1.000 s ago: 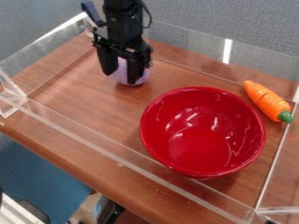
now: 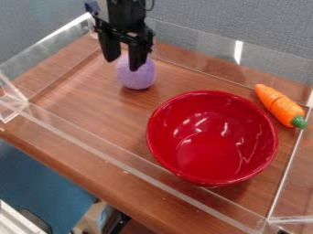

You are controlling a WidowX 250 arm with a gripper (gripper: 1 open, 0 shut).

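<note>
My black gripper (image 2: 123, 53) is at the top centre, its fingers pointing down just over a round purple object (image 2: 137, 77) that rests on the wooden table (image 2: 80, 110). The fingertips appear to be above the upper part of the object, and it is unclear whether they touch it. How far the fingers stand apart is hard to judge, though the two fingers appear separated.
A large red bowl (image 2: 210, 137) occupies the right front of the table. An orange toy carrot (image 2: 276, 102) lies at the right edge. Clear low walls border the table, and the left part is bare wood.
The gripper has risen and shifted slightly left since a second ago, uncovering more of the purple object, which stays on the table.
</note>
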